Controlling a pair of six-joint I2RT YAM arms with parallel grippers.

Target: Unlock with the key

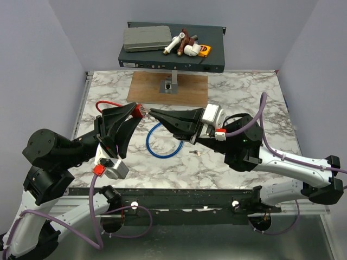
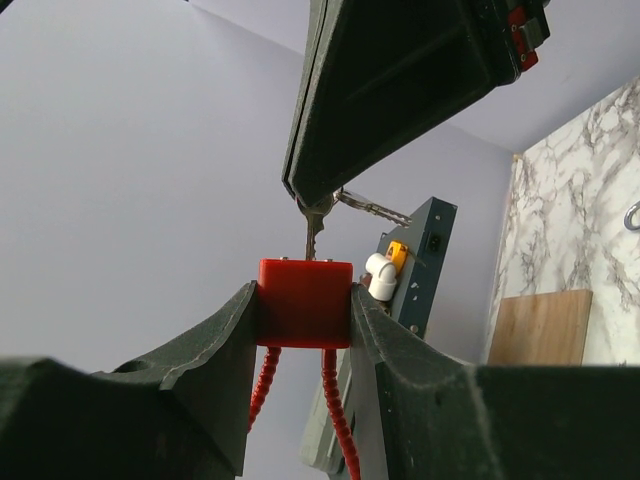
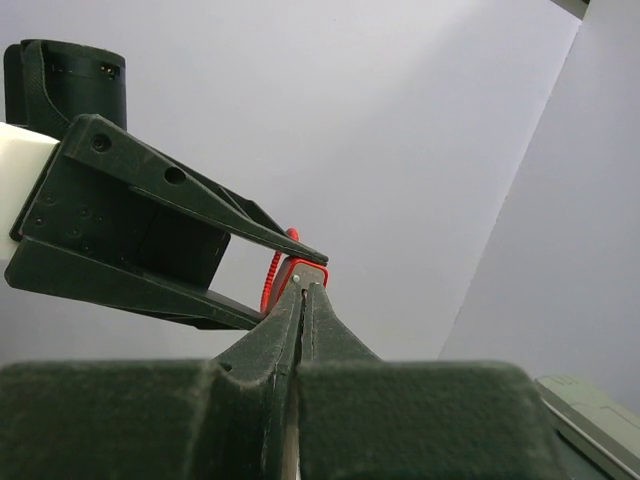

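A red block-shaped lock point(image 2: 305, 310) with a red cable looped from it is clamped by my left gripper point(image 1: 139, 111), which is shut on its sides. Facing it from the right, my right gripper point(image 1: 151, 112) is shut on a small metal key point(image 2: 313, 233). The blade points at the lock's end face and its tip meets that face's edge in the left wrist view; how deep it sits cannot be told. A second key point(image 2: 375, 207) hangs sideways from the same fingertips. In the right wrist view, the lock's grey end face point(image 3: 300, 274) is right beyond my fingertips, which mostly hide the key.
Behind is a wooden board point(image 1: 143, 89) with a metal latch plate point(image 1: 168, 86). A dark shelf unit point(image 1: 173, 65) at the back carries a grey box and several fittings. A blue cable loop point(image 1: 164, 156) and loose keys point(image 1: 197, 153) lie on the marble table.
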